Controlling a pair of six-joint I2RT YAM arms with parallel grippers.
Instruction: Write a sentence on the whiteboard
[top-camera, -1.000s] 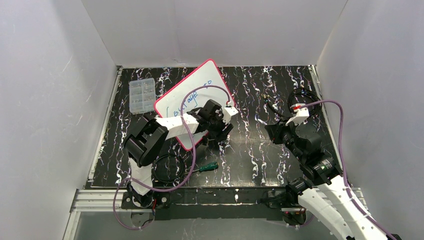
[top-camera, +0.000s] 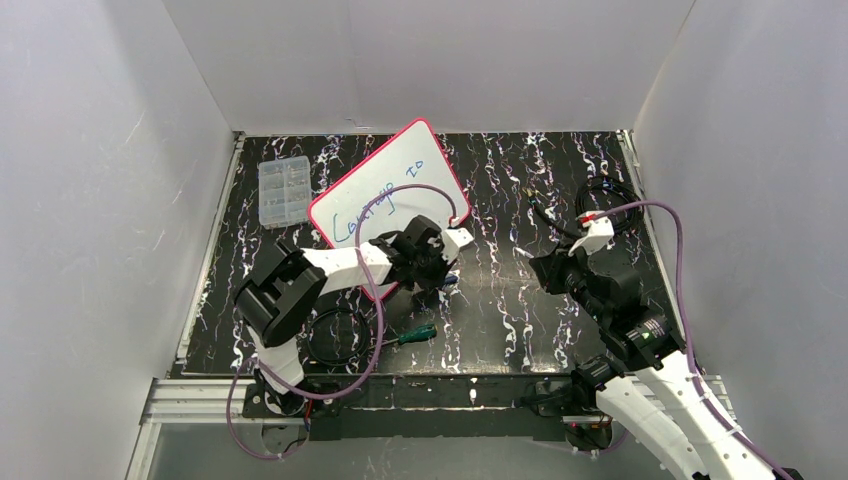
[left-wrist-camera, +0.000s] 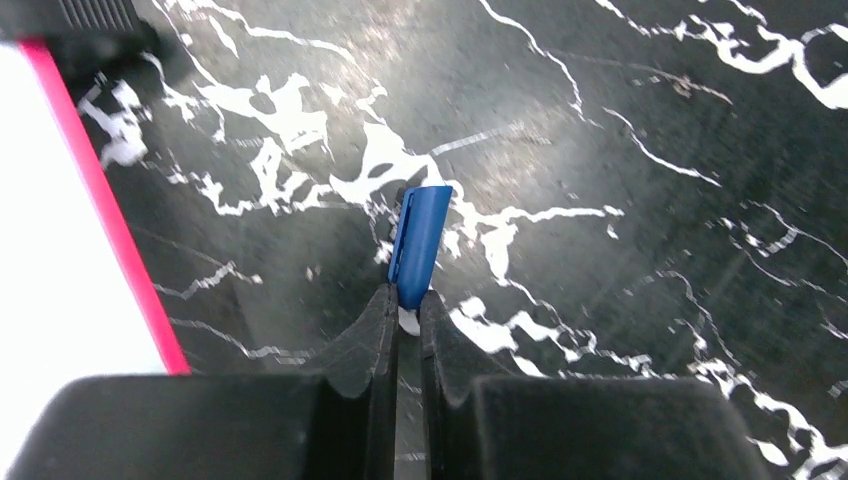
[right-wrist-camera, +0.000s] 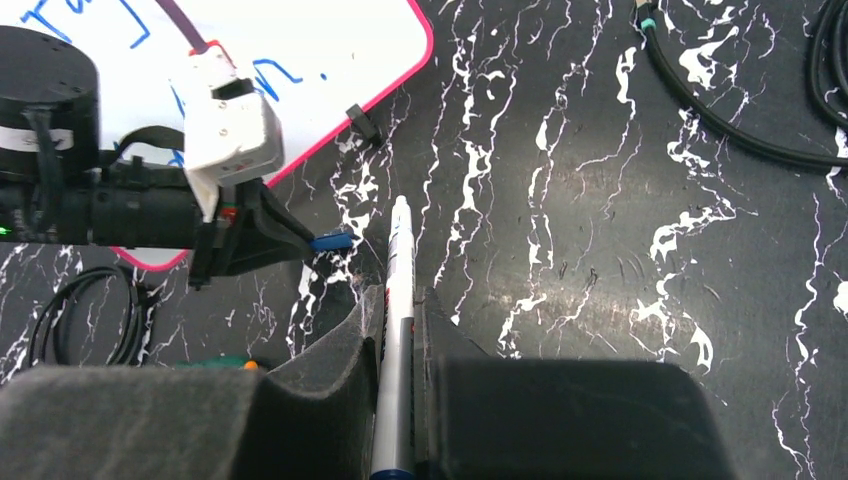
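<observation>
The whiteboard (top-camera: 408, 158), edged in pink, lies aslant on the table with blue handwriting on it; part of the writing is behind the left arm. A blue cap (left-wrist-camera: 424, 240) is pinched between the tips of my left gripper, just off the board's lower right edge. In the right wrist view, that cap (right-wrist-camera: 332, 242) pokes out from the left fingertips. My right gripper is shut on a white marker (right-wrist-camera: 400, 260), whose pale, narrow end points away from the fingers. It stands over bare table, right of the board.
A clear divided box (top-camera: 285, 190) sits left of the board. Near the front lie a coiled black cable (top-camera: 338, 336) and a green-handled screwdriver (top-camera: 417, 334). Another black cable coil (top-camera: 610, 197) is at the back right. Open table lies between the arms.
My left arm has shifted slightly to the left and toward the front, and the blue cap now shows beside its fingertips. The right arm has barely moved; its marker's end still looks white.
</observation>
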